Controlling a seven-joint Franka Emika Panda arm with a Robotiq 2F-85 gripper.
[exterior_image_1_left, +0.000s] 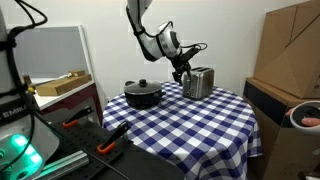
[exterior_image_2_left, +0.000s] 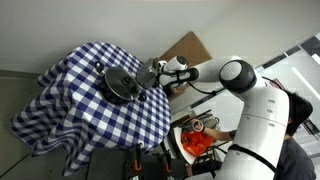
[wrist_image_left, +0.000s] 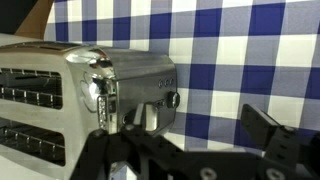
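A silver two-slot toaster (exterior_image_1_left: 203, 84) stands upright on the blue-and-white checked cloth (exterior_image_1_left: 180, 130). In the wrist view, the toaster (wrist_image_left: 118, 88) fills the left side, its slots facing up and a small dark knob (wrist_image_left: 173, 100) on its end face. My gripper is open beside that end. The left finger (wrist_image_left: 150, 150) overlaps the toaster's lower corner in the picture, and whether they touch I cannot tell. Only cloth shows between the fingers. A black lidded pot (exterior_image_1_left: 143, 94) sits to the left of the gripper in exterior view 1.
A cardboard box (exterior_image_1_left: 282, 105) stands just beyond the cloth's right side. My arm's base stands at the front left. Bare cloth lies in front of the toaster and pot.
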